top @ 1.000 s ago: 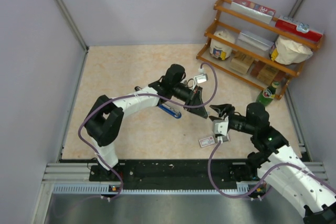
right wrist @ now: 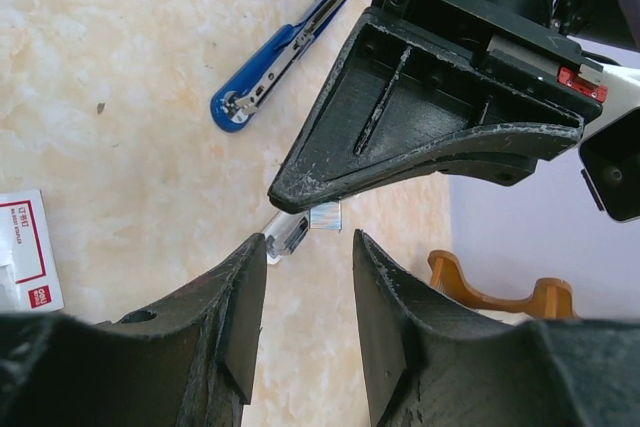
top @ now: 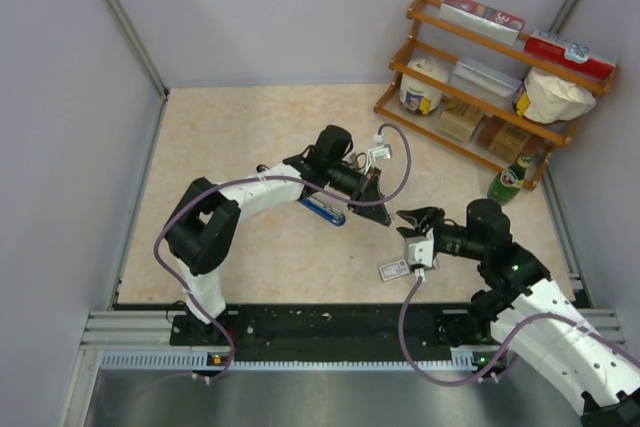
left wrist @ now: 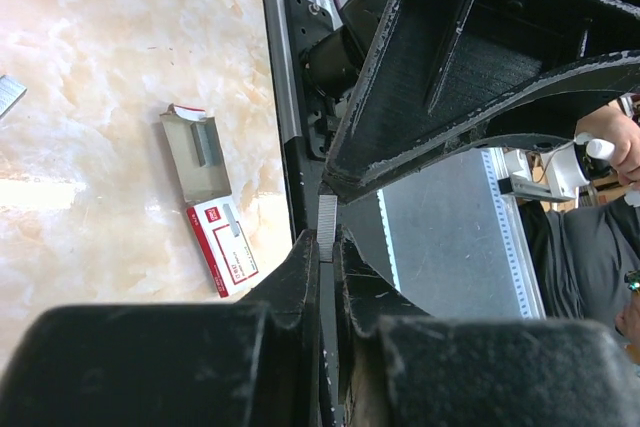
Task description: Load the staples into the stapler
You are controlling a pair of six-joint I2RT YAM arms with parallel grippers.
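A short grey strip of staples stands up from the tips of my left gripper, which is shut on it. My right gripper is part open, its fingers apart with nothing seen gripped between them. In the top view its tips come very close to the left gripper's. From the left wrist it overlaps the strip's upper end; whether they touch I cannot tell. The blue stapler lies opened out on the table, partly behind the left arm in the top view.
An opened staple box, red and white, lies near the table's front edge. Another small staple piece rests on the tabletop. A wooden shelf and a green bottle occupy the back right. Left of the box the table is clear.
The right gripper has turned and shifted slightly, its tips a little closer to the left gripper's, and its cable swung right. The left gripper has barely moved.
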